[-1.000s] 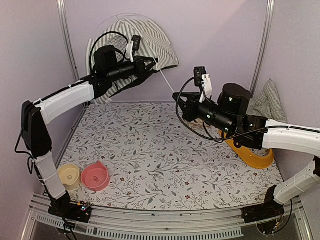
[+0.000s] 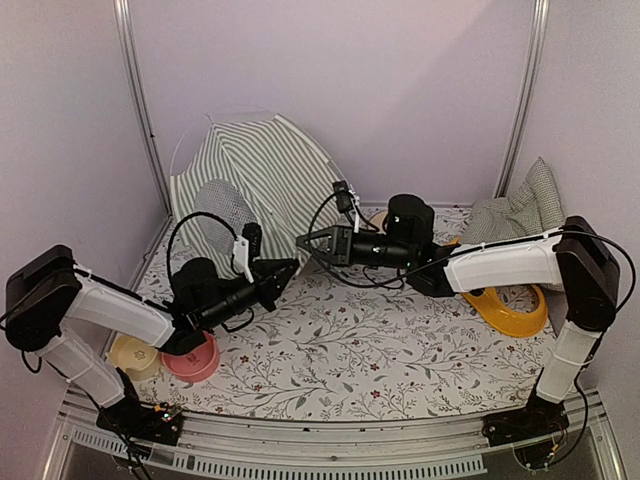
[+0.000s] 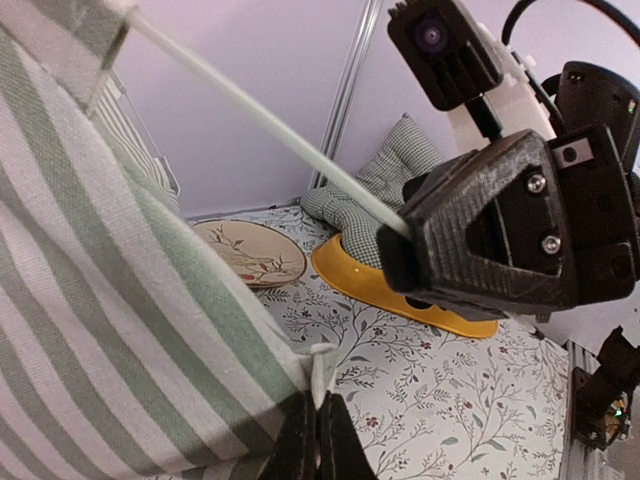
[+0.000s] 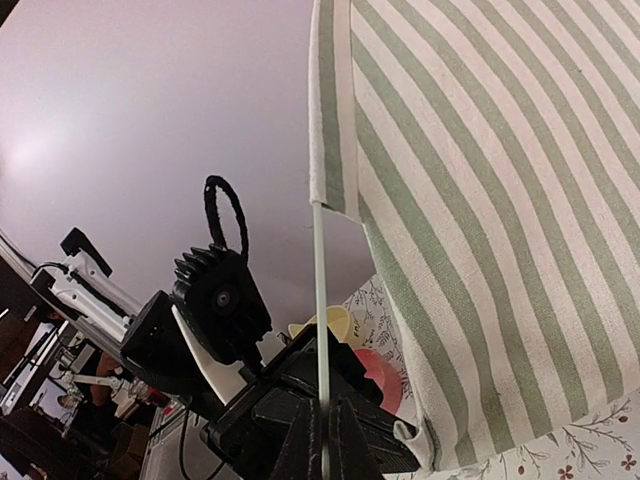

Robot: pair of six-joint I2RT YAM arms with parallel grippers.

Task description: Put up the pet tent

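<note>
The striped tent fabric point(image 2: 250, 160) stands at the back left on thin bent poles. My left gripper point(image 2: 292, 268) is shut on the fabric's lower front corner, pinching a folded edge point(image 3: 322, 360). My right gripper point(image 2: 312, 243) is just right of it, shut on a pale thin pole point(image 4: 321, 280), which runs up into a sleeve point(image 4: 332, 150) along the fabric's edge. The pole crosses in front of the left wrist view toward the right gripper's housing.
A pink bowl point(image 2: 190, 357) and a cream bowl point(image 2: 135, 356) sit at the front left. A round plate point(image 3: 250, 250), yellow tray point(image 2: 510, 320) and checked cushion point(image 2: 500, 215) are at the right. The front middle of the floor is clear.
Both grippers and the tent came down from high up a second ago, closer together. Since about a second ago, the right gripper has moved left.
</note>
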